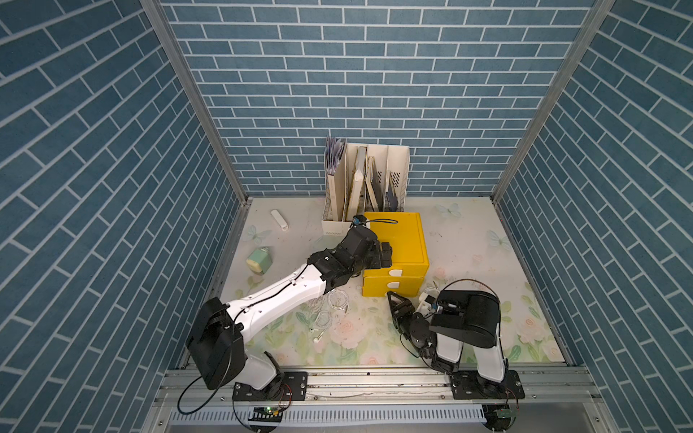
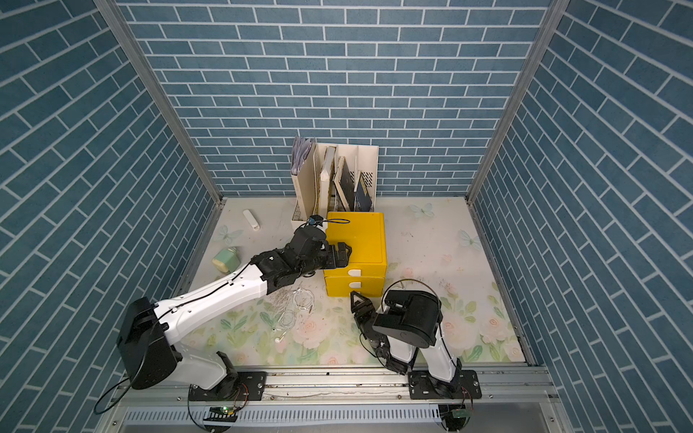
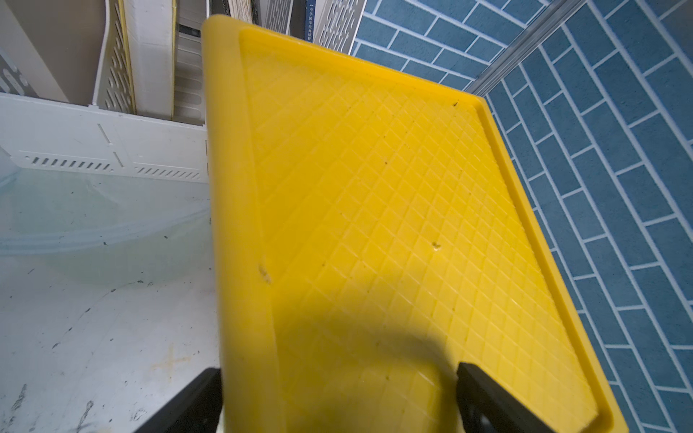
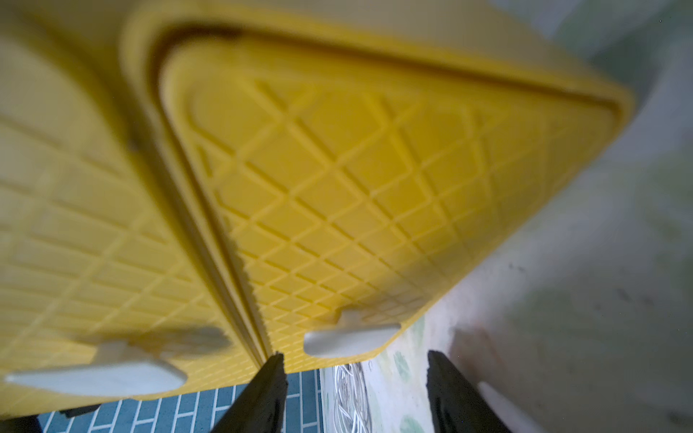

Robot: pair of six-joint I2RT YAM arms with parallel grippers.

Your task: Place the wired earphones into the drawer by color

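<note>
The yellow drawer box (image 1: pixel 405 241) has two drawers, both closed, each with a white handle. In the right wrist view the lower drawer's handle (image 4: pixel 351 340) lies just ahead of my right gripper, whose fingers are apart with nothing between them. My left gripper stands open over the left edge of the box top, nothing held. White wired earphones (image 1: pixel 325 309) lie coiled on the table left of the box; their cords (image 4: pixel 350 397) also show in the right wrist view. Something white (image 1: pixel 427 301) beside the right arm is partly covered by it.
A white file rack (image 1: pixel 343 225) with folders stands behind the box. At the left are a pale green block (image 1: pixel 258 259) and a white stick-shaped item (image 1: pixel 279 219). The table's right side is largely clear.
</note>
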